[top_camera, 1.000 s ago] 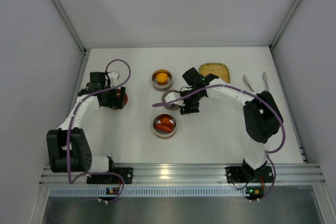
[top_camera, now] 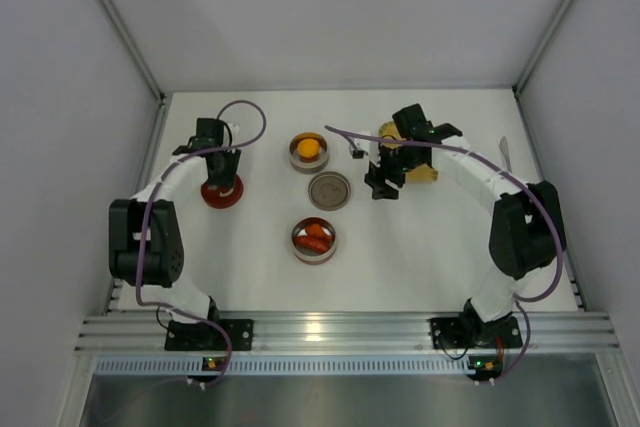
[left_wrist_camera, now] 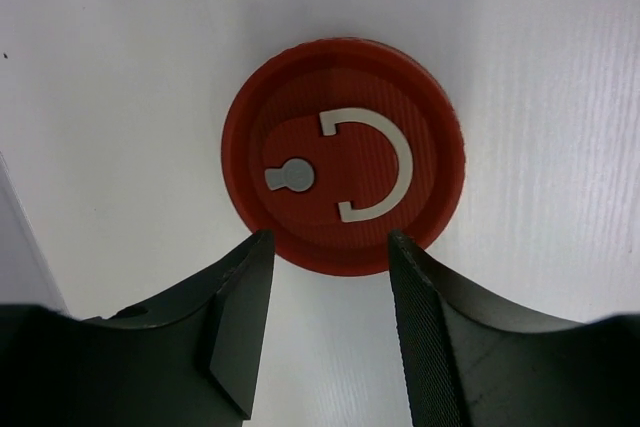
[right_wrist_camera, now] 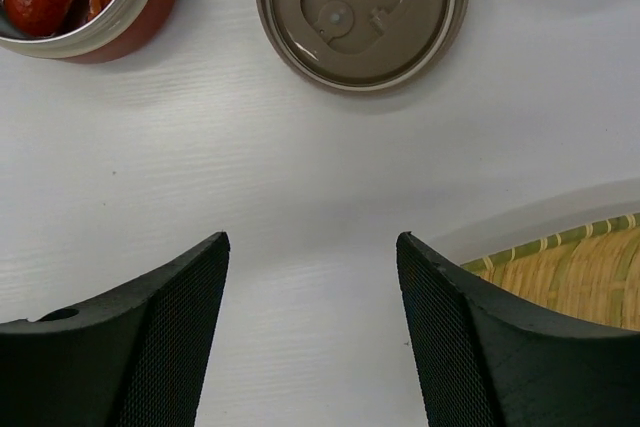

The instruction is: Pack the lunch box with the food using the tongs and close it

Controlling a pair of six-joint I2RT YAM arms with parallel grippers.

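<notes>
The red lid (left_wrist_camera: 350, 247) lies flat on the table at the left, with my left gripper hanging over it, fingers apart and empty. My right gripper is over the table beside the woven tray (right_wrist_camera: 570, 272), also apart and empty. The grey-brown lid (top_camera: 329, 190) lies in the middle. A round container with sausages (top_camera: 312, 242) sits below it, and another with a yellow food (top_camera: 308, 149) sits above it.
Two utensils lie at the right, one of them a knife (top_camera: 505, 152), partly hidden by the right arm. The front middle of the white table (top_camera: 260, 277) is largely clear.
My right gripper has moved right and back from beside the grey-brown lid toward the woven tray. The left arm has shifted rightward over the red lid.
</notes>
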